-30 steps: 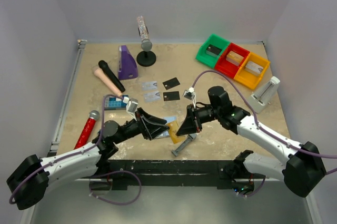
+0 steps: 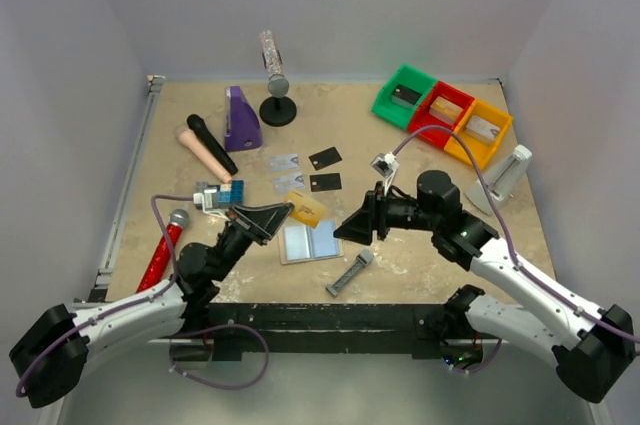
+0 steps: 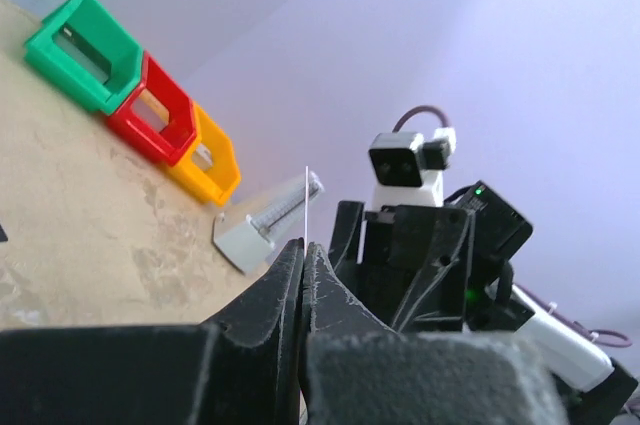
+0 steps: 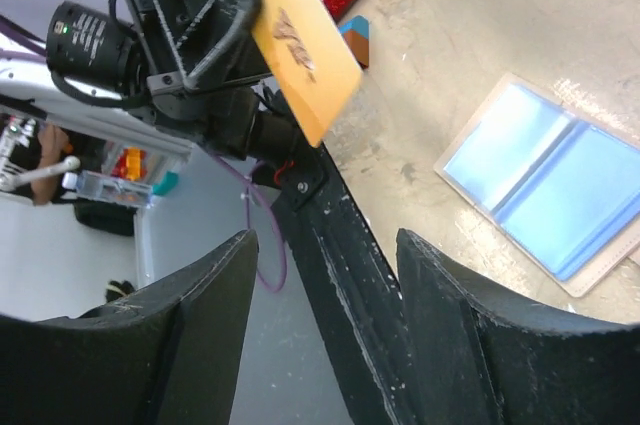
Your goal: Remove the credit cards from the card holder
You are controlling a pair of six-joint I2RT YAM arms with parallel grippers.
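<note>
A gold card is in my left gripper, which is shut on it; in the left wrist view it shows edge-on as a thin upright line. My right gripper stands open to the right of the card, its two fingers apart with nothing between. On the mat below lies a card holder with light blue insides. Behind it lie two dark cards and pale cards.
Green, red and yellow bins stand at back right. A red microphone, a purple object and other tools lie on the left. A grey strap lies in front.
The gold card has moved up and left with my left gripper, which is now shut on it. My right gripper has let it go and opened, moving slightly back.
</note>
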